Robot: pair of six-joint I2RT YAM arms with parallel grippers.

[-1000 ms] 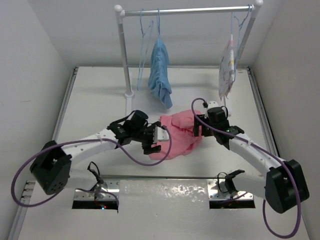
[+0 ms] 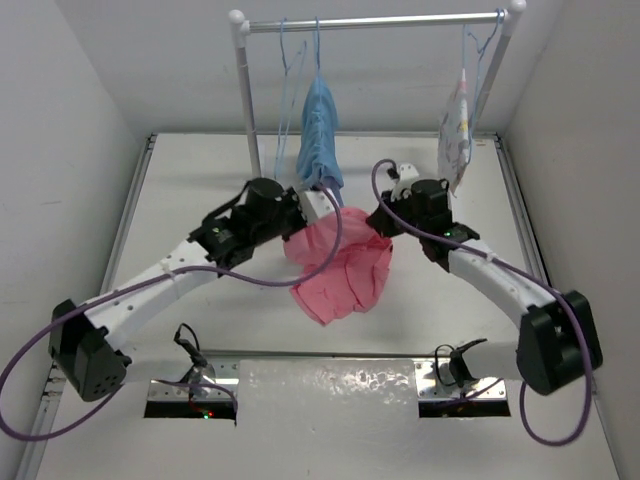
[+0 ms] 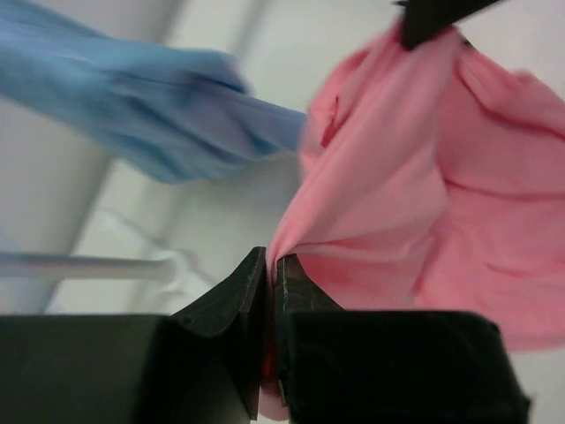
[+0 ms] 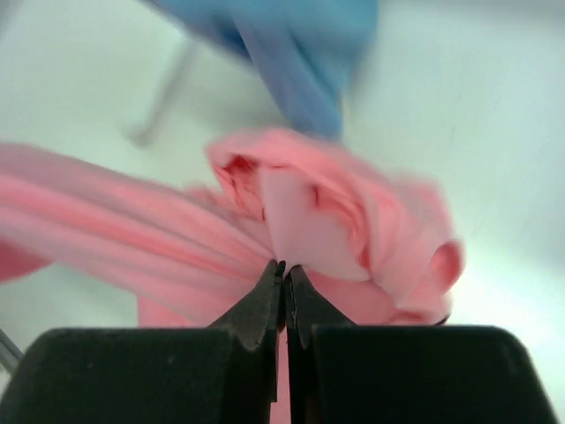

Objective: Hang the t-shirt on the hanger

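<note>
The pink t-shirt hangs crumpled between my two grippers, over the middle of the table. My left gripper is shut on a gathered fold of it, and a bit of pink pokes out below the fingers. In the right wrist view, cloth runs into the fingertips of my right gripper, which is also shut on the shirt. A stretched pink band links the two sides. On the rail's left part hangs an empty blue hanger, behind the left gripper.
A blue garment hangs close behind the pink shirt, its lower end near the left gripper. At the right, a patterned white garment hangs from the metal rail. Bare table lies at the left.
Both grippers, open earlier near the shirt, are now shut on it. The shirt has been lifted, and both arms have shifted toward the rail, the left one most.
</note>
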